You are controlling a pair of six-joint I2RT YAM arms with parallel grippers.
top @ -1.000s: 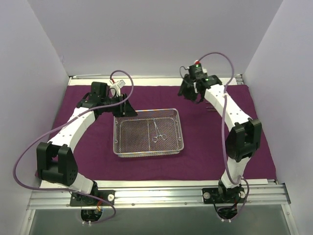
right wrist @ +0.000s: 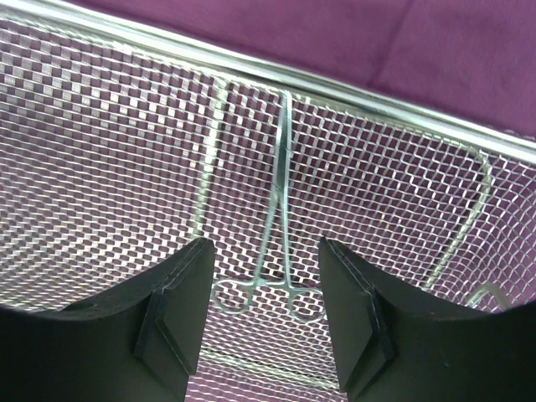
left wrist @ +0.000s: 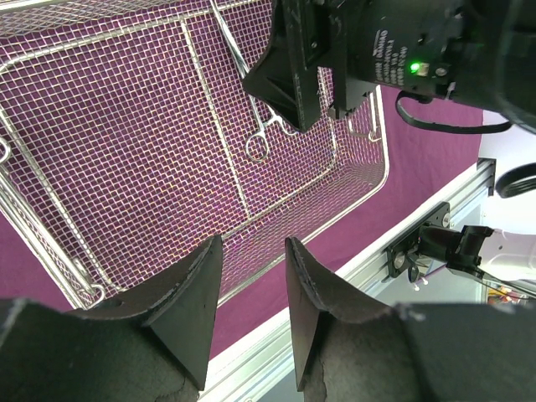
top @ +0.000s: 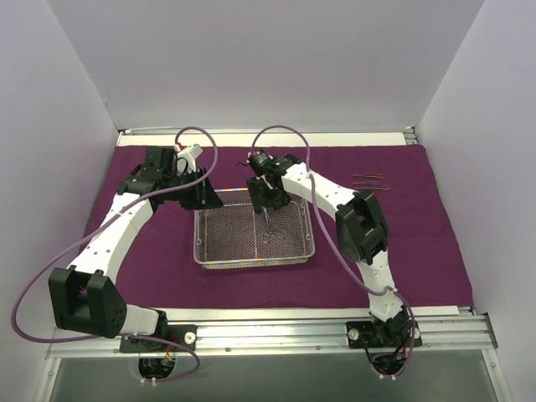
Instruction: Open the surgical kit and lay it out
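The wire mesh tray (top: 230, 234) sits on the purple cloth, with scissor-like ringed forceps (right wrist: 285, 209) lying in its right half. My right gripper is open just over the forceps' ring end, nothing held; in the left wrist view its dark body (left wrist: 352, 46) partly covers the instrument. My left gripper is open and empty above the tray's left part, its fingertips over the mesh near the wall.
Several thin instruments (top: 368, 180) lie in a row on the cloth (top: 410, 251) at the right. Aluminium rails edge the workspace, with grey walls around. Free cloth lies either side of the tray.
My right gripper has swung left from above the cloth and come over the forceps in the tray. The left arm has shifted slightly left.
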